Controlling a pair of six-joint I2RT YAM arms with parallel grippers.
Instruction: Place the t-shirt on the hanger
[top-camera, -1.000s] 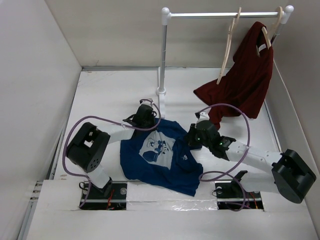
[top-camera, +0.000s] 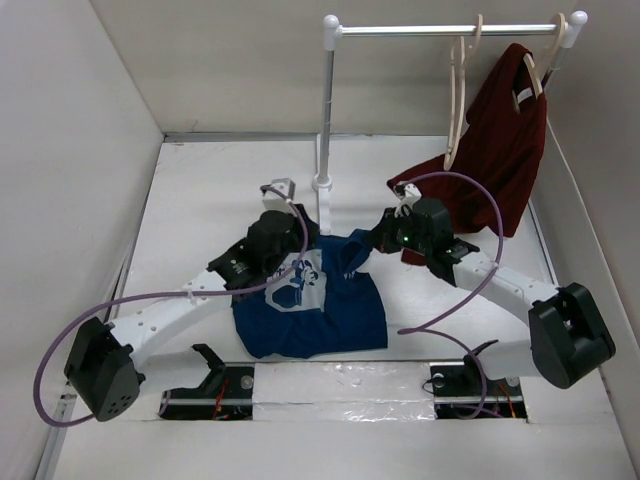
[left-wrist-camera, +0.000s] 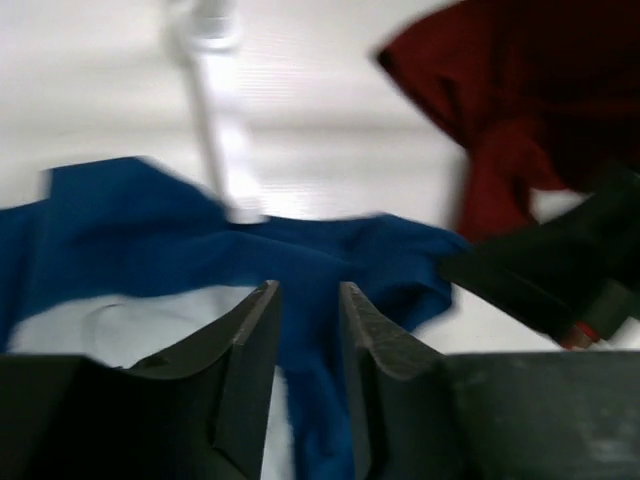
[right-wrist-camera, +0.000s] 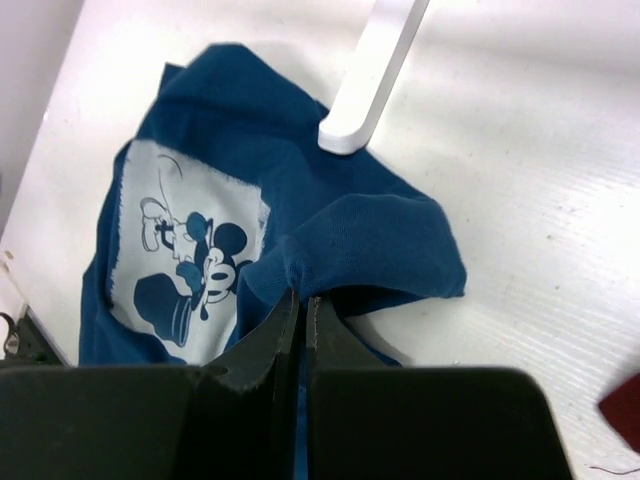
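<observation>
The blue T-shirt (top-camera: 310, 320) with a white cartoon print (right-wrist-camera: 190, 250) lies on the white floor below the rack. My right gripper is shut on a fold of it, pulling that part up at the shirt's right side. My left gripper hangs above the shirt's upper middle, its fingers slightly apart, with no cloth clearly between them; that view is blurred. Empty wooden hangers (top-camera: 452, 110) hang from the rail at the upper right.
A maroon garment (top-camera: 500, 150) hangs on a hanger at the right and spreads onto the floor. The rack's white foot (right-wrist-camera: 355, 110) reaches to the blue shirt's top edge. Floor to the left is clear.
My left arm rose above the shirt. My right gripper moved up and toward the back with the fold. The shirt's lower edge has shifted toward the rack.
</observation>
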